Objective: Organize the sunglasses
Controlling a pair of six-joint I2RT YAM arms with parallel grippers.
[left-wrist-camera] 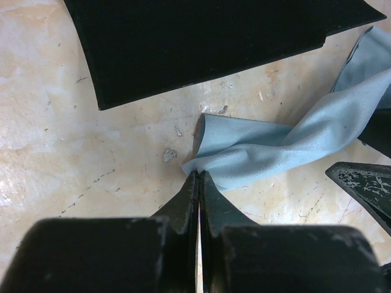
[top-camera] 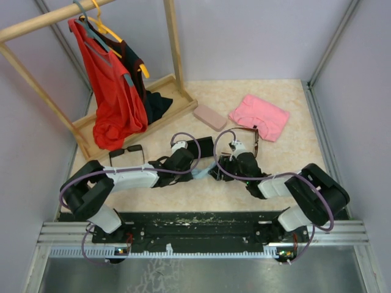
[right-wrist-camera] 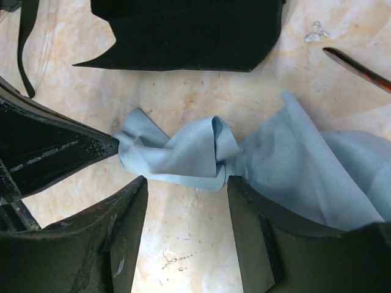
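A light blue cloth (top-camera: 204,171) lies folded and bunched on the table between my two grippers. My left gripper is shut with its tips on the cloth's near left corner, which is pinched there. The right gripper stands part open above the cloth, which passes under and beyond its fingertips. Just behind lies an open black case (top-camera: 200,148). Dark sunglasses (top-camera: 126,152) rest at the left, by the wooden tray. Brown-framed glasses (top-camera: 256,145) sit behind the right arm, partly hidden by it; one of their temples (right-wrist-camera: 359,67) shows in the right wrist view.
A wooden rack with a tray base (top-camera: 156,122) and hanging clothes (top-camera: 110,91) fills the back left. A pink case (top-camera: 209,117) and a folded pink garment (top-camera: 259,116) lie at the back. Bare table shows at the far right.
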